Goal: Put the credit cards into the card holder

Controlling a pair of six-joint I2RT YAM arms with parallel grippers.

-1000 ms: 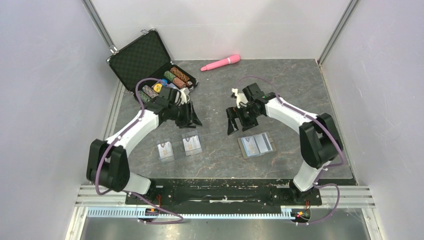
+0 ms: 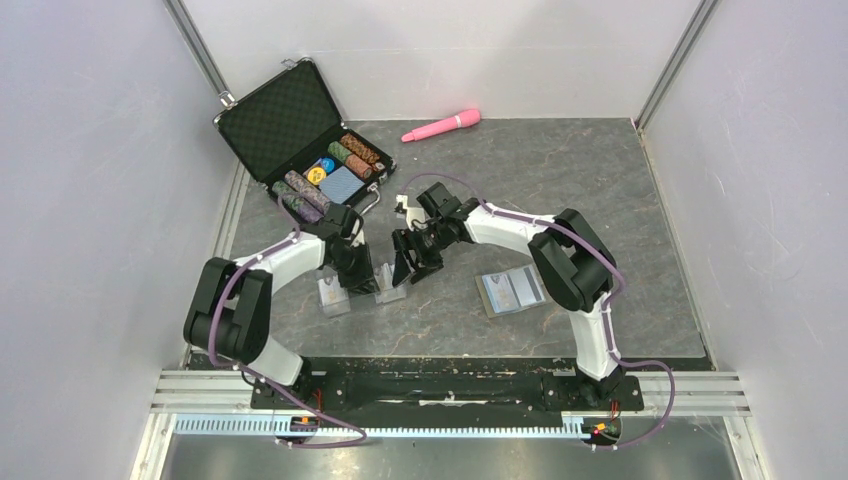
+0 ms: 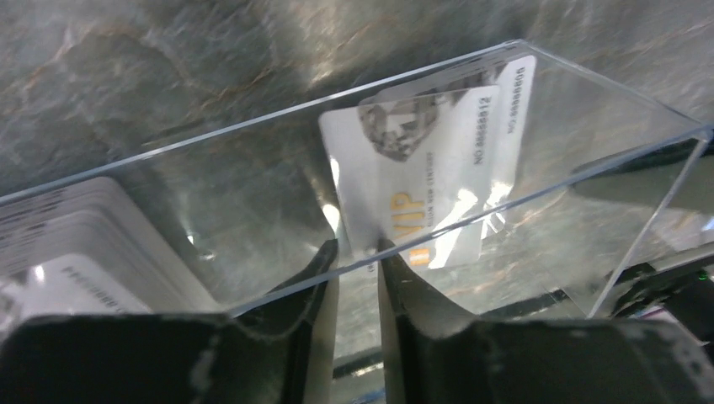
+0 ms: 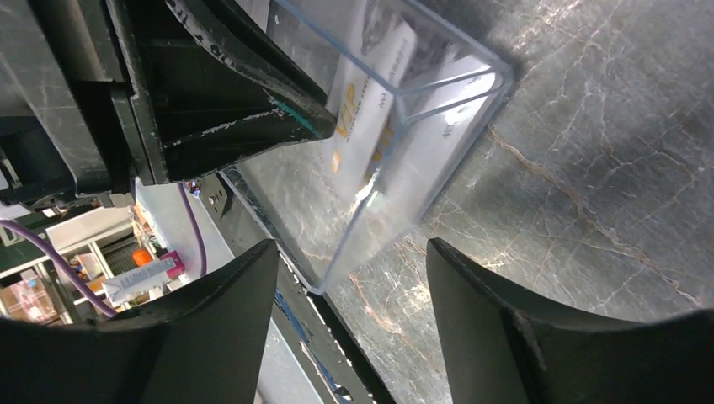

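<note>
Two clear boxes hold white cards. The left one (image 2: pixel 333 310) stands free, while the right one (image 2: pixel 390 296) lies between my grippers. Partly open, my left gripper has its fingertips at the right box, over a white VIP card (image 3: pixel 404 177) with another behind it; a gap shows between the fingers, and contact with the card is unclear. My right gripper is spread open close to the box's clear wall (image 4: pixel 370 219), with nothing gripped. A flat card holder (image 2: pixel 512 290) with pale panels lies on the right; whether cards sit in it is unclear.
An open black case (image 2: pixel 300 130) with poker chips and a blue card deck stands at the back left. A pink microphone-like object (image 2: pixel 441 126) lies at the back. Much of the grey tabletop (image 2: pixel 590 170) on the right is bare.
Both grippers have come to the right-hand clear box. The left moved toward the front and slightly left; the right moved left, away from the card holder. The boxes look nearly unmoved.
</note>
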